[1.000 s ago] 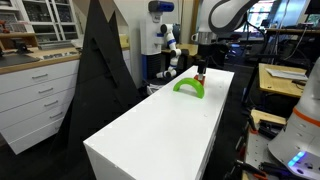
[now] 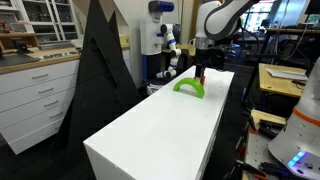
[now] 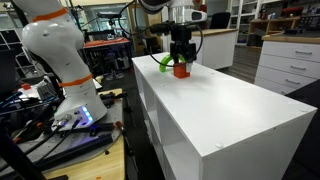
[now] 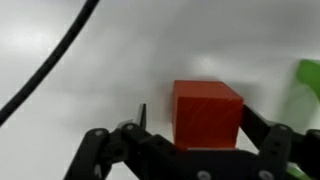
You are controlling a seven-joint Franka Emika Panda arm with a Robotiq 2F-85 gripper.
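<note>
A red-orange block (image 4: 207, 112) stands on the white table, between the spread fingers of my gripper in the wrist view. The fingers are open, with a gap showing on the block's left side; the right finger is close to the block. Exterior view 2 has the red block (image 3: 181, 70) right below the gripper. A green arch (image 2: 189, 87) rests beside it on the table; only its edge (image 4: 309, 75) enters the wrist view at the right.
Most of the white table top (image 2: 160, 122) is bare toward the near end. A black cable (image 4: 48, 62) crosses the wrist view's upper left. Drawers (image 3: 290, 70) and a dark slanted panel (image 2: 103, 70) stand beyond the table.
The gripper has come down slightly around the red block over the last second. The green arch has stayed in place.
</note>
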